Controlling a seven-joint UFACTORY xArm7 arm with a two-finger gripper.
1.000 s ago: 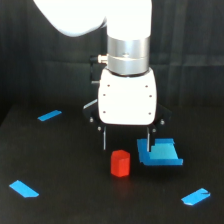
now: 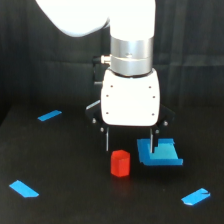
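A small red block point(image 2: 120, 163) stands on the dark table, near the middle of the camera view. Above it hangs my gripper point(image 2: 130, 150), pointing down, with its thin dark fingers wide apart and nothing visible between them. In the picture, the block lies just below the fingertips and nearer the left one. How much height separates them is hard to judge.
A blue tray-like piece point(image 2: 176, 162) lies right of the block, partly behind the right finger. Blue strips lie at front left point(image 2: 24, 189), front right point(image 2: 196, 197) and back left point(image 2: 49, 116). The front middle is clear.
My gripper has shifted slightly to the right. The red block and the blue pieces have not moved.
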